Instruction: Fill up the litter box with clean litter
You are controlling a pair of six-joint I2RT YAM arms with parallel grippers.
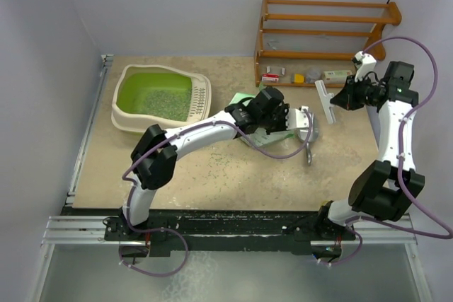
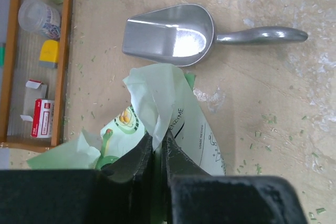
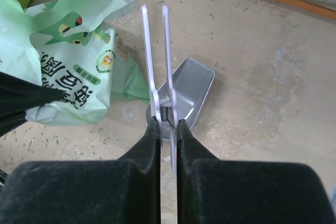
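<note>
The green and white litter bag (image 1: 244, 97) stands in the middle of the board, partly hidden by my left arm. My left gripper is shut on the gathered top of this bag (image 2: 149, 95), while a loose flap hangs to one side. My right gripper is shut on a white sprung clip (image 3: 148, 59); it hovers to the right of the bag, and the clip's two long arms stand slightly apart. At far left sits the litter box (image 1: 126, 122), cream with a green inside and green litter (image 1: 168, 104) spread over its floor.
A metal scoop (image 2: 168, 32) lies on the board just right of the bag. Behind stands a wooden rack (image 1: 325, 17) with small boxes and a jar (image 2: 41, 18). Green litter crumbs dot the board; its front middle is largely clear.
</note>
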